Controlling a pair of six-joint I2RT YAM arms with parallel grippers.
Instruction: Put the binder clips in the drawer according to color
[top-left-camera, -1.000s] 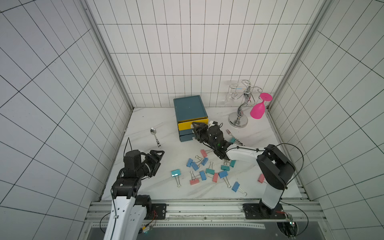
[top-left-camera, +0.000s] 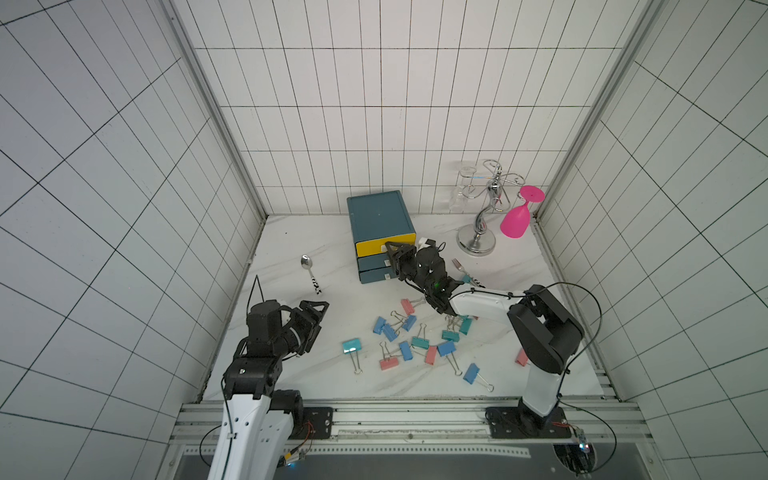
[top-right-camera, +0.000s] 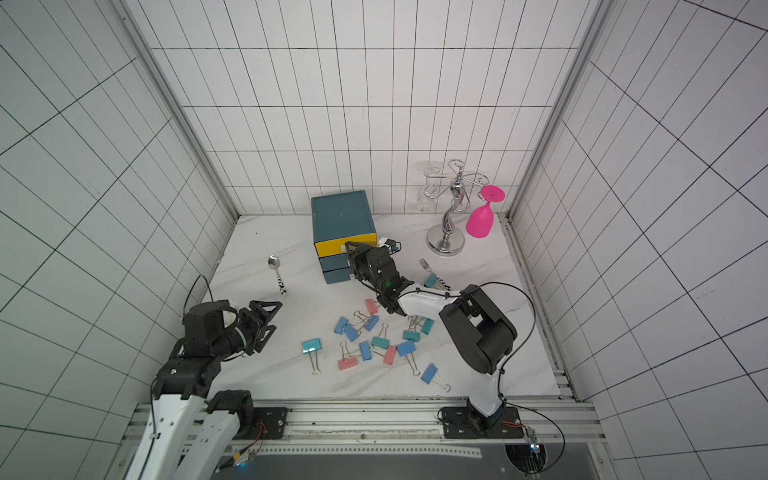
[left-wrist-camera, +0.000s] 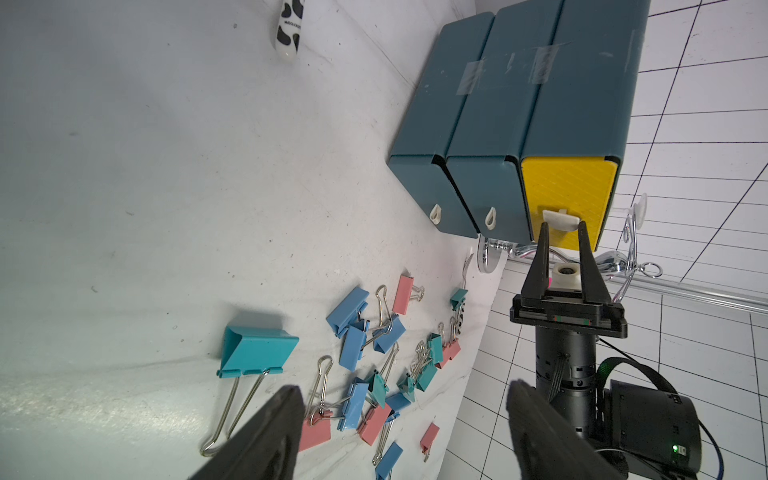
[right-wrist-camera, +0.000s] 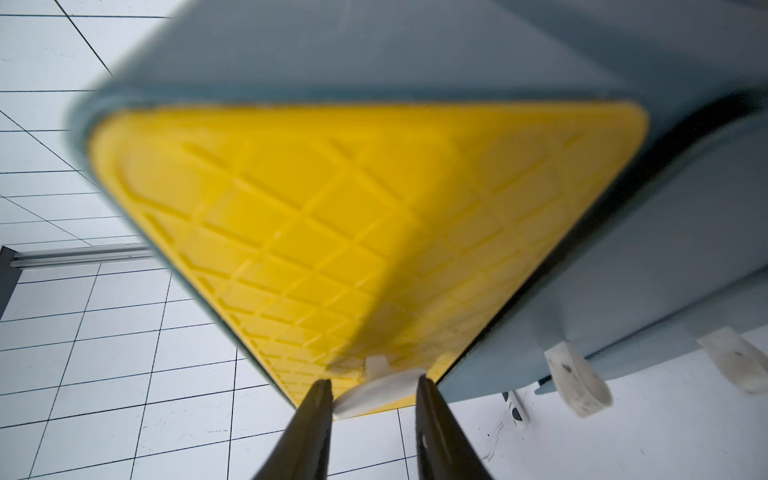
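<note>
The yellow front (right-wrist-camera: 360, 200) of the top drawer sits flush with its blue-grey cabinet (top-left-camera: 379, 214). My right gripper is at that drawer's white handle (right-wrist-camera: 388, 393), which lies between its parted fingers; whether they touch it I cannot tell. Two blue-grey drawers below, each with a pale pull (right-wrist-camera: 577, 382), are shut. Several binder clips lie loose on the table, among them a teal clip (left-wrist-camera: 256, 352), a blue clip (left-wrist-camera: 348, 310) and a red clip (left-wrist-camera: 403, 294). Over the table's left side, my left gripper is open and empty, apart from the clips.
A spoon (top-left-camera: 306, 262) lies left of the cabinet. To the right are a fork (top-left-camera: 458, 265), a metal stand (top-left-camera: 477, 238) and a pink goblet (top-left-camera: 516, 221). Bare table (top-left-camera: 328, 280) shows between the spoon and the clips.
The yellow drawer front has moved back slightly, closing the narrow gap under the cabinet's top. My right gripper moved back with it. The left arm and the clips look unchanged.
</note>
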